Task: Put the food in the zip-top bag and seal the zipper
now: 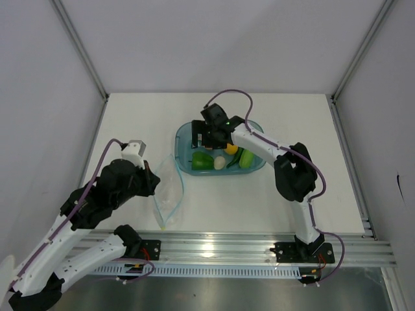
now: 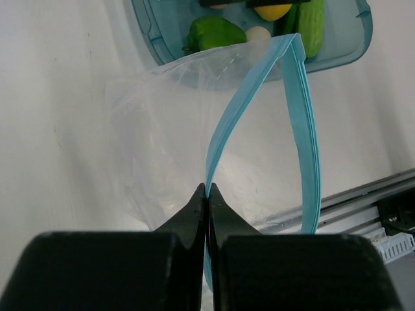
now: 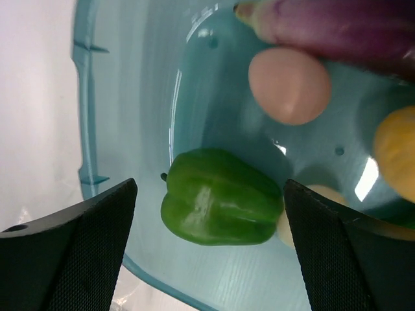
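Observation:
My left gripper is shut on the blue zipper edge of the clear bag (image 2: 162, 142), which lies left of the blue bin (image 1: 185, 165). My right gripper hangs open over the bin, above a green pepper (image 3: 220, 197). Around it lie a pink egg (image 3: 288, 84), an eggplant (image 3: 337, 26), a yellow round item (image 3: 395, 152) and a pale egg-like item (image 3: 311, 191), partly behind the finger. A long green vegetable (image 2: 311, 23) lies at the bin's right.
The white table (image 1: 292, 194) is clear right and front of the bin. A metal rail runs along the front edge.

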